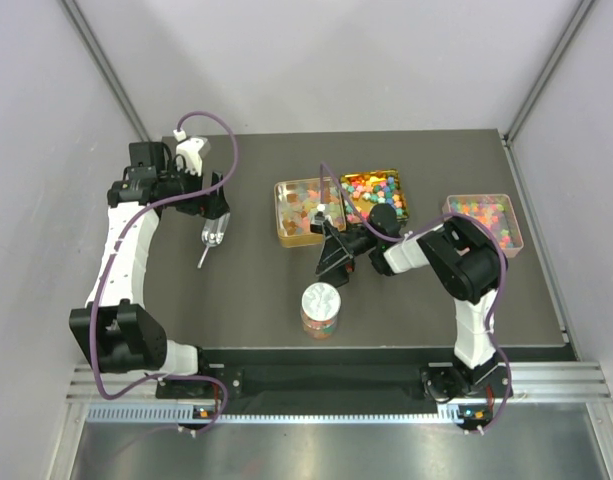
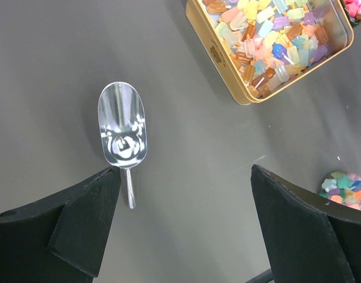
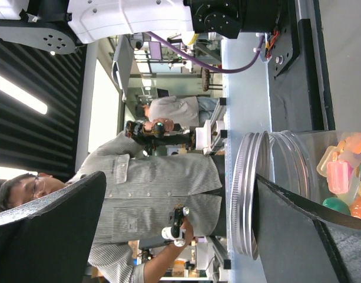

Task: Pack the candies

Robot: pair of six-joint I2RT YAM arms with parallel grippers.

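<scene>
A clear jar (image 1: pixel 320 320) of colored candies stands front centre with its metal lid (image 1: pixel 321 298) on top, also large in the right wrist view. My right gripper (image 1: pixel 334 272) is open just above and behind it (image 3: pixel 180 230). A metal scoop (image 1: pixel 213 228) lies on the left, below my open left gripper (image 1: pixel 214 198); the left wrist view shows it (image 2: pixel 122 124) between the fingers, not held. Candies fill a gold-edged container (image 1: pixel 283 222), a gold tin (image 1: pixel 396 190) and a pink-edged box (image 1: pixel 514 226).
The grey table (image 1: pixel 246 310) is clear at front left. The right arm reaches across the right half, beside the pink-edged box. People stand beyond the front edge in the right wrist view.
</scene>
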